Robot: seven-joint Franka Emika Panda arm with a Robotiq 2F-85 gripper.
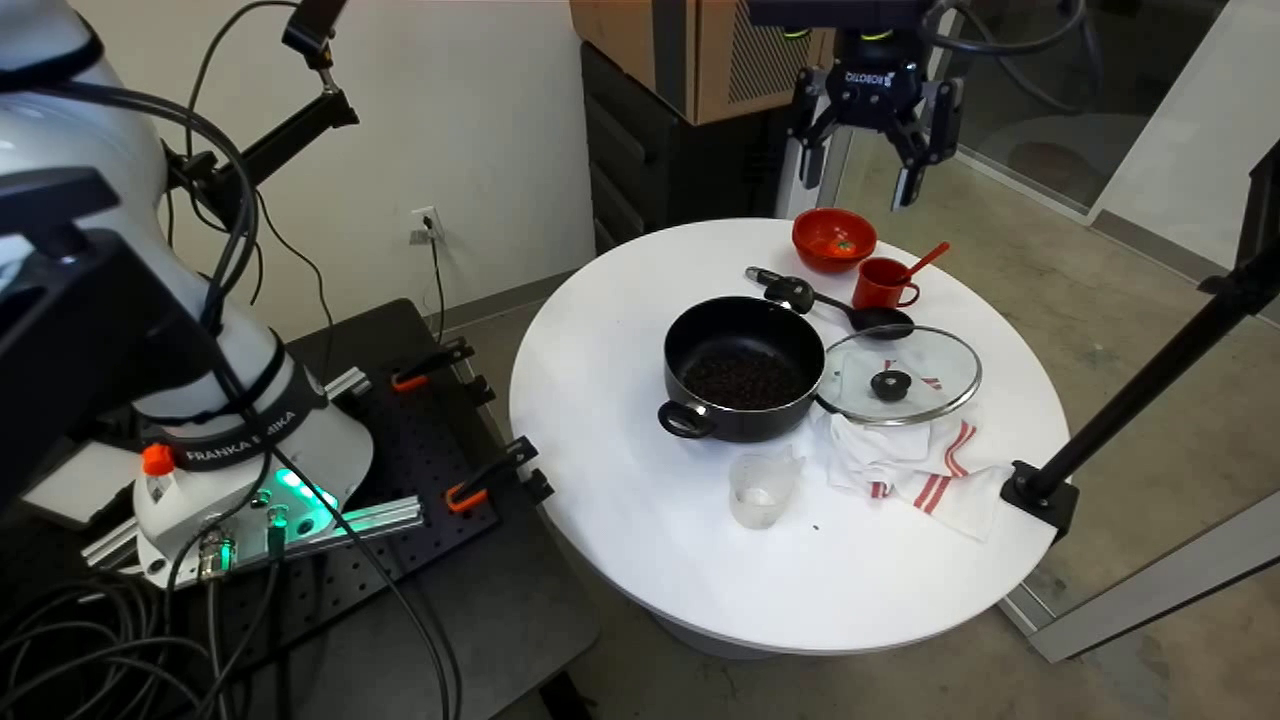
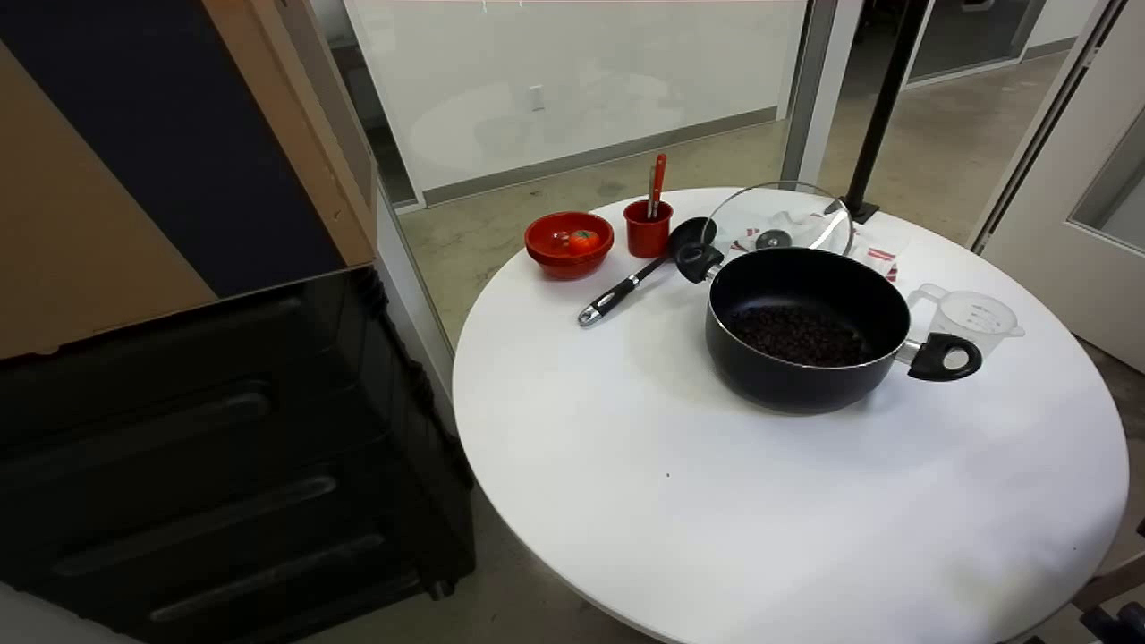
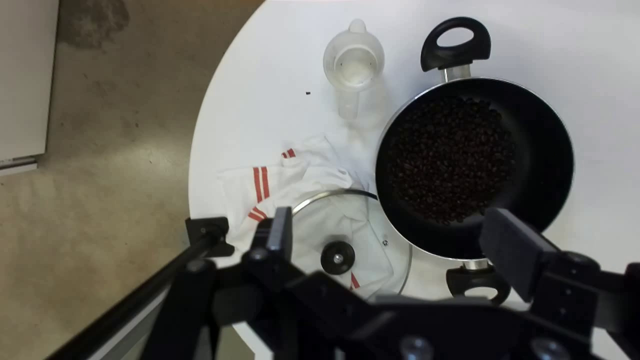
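Observation:
My gripper (image 1: 854, 186) hangs high above the far side of the round table, open, with nothing between its fingers. In the wrist view one dark finger pad (image 3: 508, 252) overlaps the near side of the black pot (image 3: 546, 156). Dark beans (image 3: 453, 159) cover much of the pot's bottom. The glass lid (image 3: 387, 264), with its black knob, lies beside the pot on a white, red-striped towel (image 3: 240, 186). A clear measuring cup (image 1: 763, 490) stands on the table near the pot and looks empty.
Behind the pot are a black ladle (image 2: 633, 281), a red mug (image 2: 648, 233) with utensils standing in it, and a red bowl (image 2: 542, 241) holding a tomato (image 2: 582, 241). A black pole (image 1: 1152, 348) is clamped at the table edge. The table's near-left part is clear.

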